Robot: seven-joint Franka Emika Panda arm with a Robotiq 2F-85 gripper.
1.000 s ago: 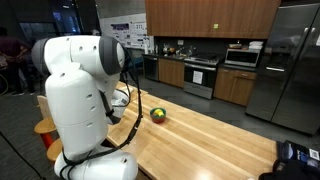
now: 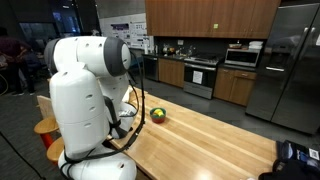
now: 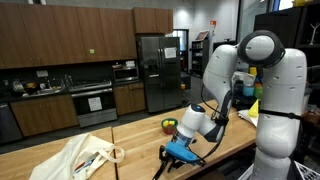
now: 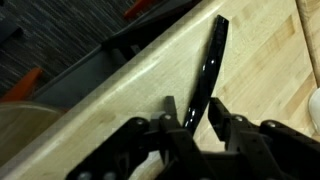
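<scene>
A long, thin, glossy black object (image 4: pixel 210 68) lies on the light wooden table in the wrist view, slanting beside the table's edge. My gripper is over its near end, with one fingertip on each side and gaps showing between. The fingers stand part open. Whether either finger touches the object cannot be told. In exterior view 2 the dark object (image 3: pixel 159 166) shows below the white arm, close to the front of the table. Exterior view 1 shows the arm low at the table's left side, with the object hidden there.
A red bowl (image 2: pixel 158 117) with yellow and green contents stands farther back on the table. White cloth (image 3: pixel 72 160) lies to the left in exterior view 2. Beyond the table edge is a dark floor with stools (image 2: pixel 47 126). Much of the tabletop (image 2: pixel 205 138) is clear.
Over the last second the arm's front end has come down toward the table in exterior view 1. The arm is lower now than it was about a second ago. The bowl has stayed put.
</scene>
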